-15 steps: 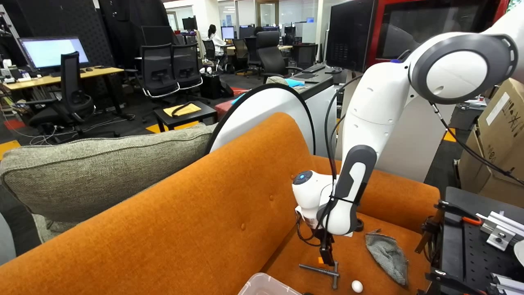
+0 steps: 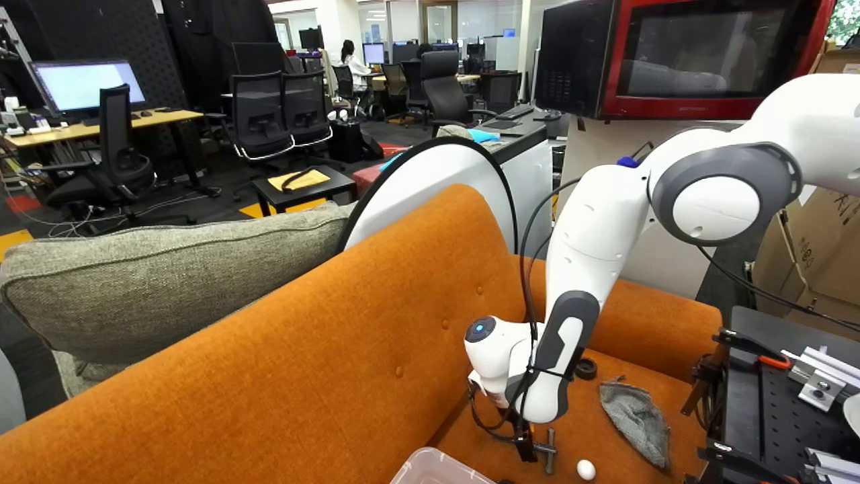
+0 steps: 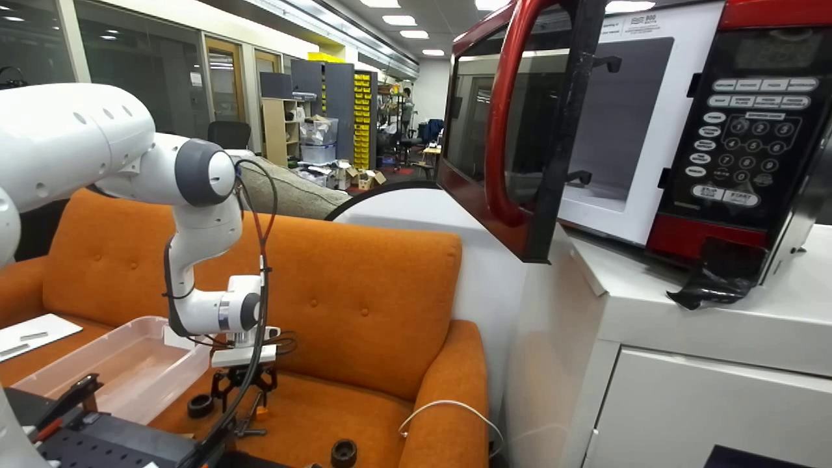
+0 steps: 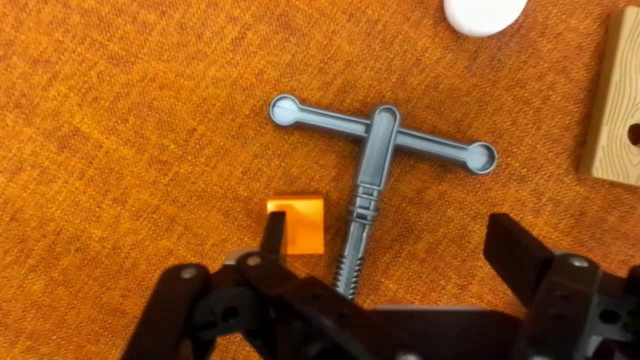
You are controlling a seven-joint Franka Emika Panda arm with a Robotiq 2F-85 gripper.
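In the wrist view a grey T-shaped screw piece (image 4: 378, 153) lies flat on the orange couch seat, its threaded shaft running down into the space between my fingers. An orange block (image 4: 307, 225) rests just left of the shaft, partly covered by my left fingertip. My gripper is open above them, its black fingers well apart and holding nothing. Exterior view 1 shows the crossbar of the T-piece (image 2: 550, 450) beside the gripper; the rest is mostly hidden behind it. In exterior view 2 the gripper (image 3: 243, 390) points down close over the seat.
A white egg-like object (image 4: 483, 12) and a wooden block (image 4: 621, 108) with a hole lie nearby. The clear plastic bin (image 3: 129, 363) stands beside the arm. Dark rings (image 3: 344, 452) and a grey cloth (image 2: 637, 419) lie on the seat; a black table (image 2: 774, 403) borders it.
My arm has come down, and the gripper has shifted slightly left in exterior view 1. The shaft of the T-piece, visible there before, is now mostly hidden by the gripper.
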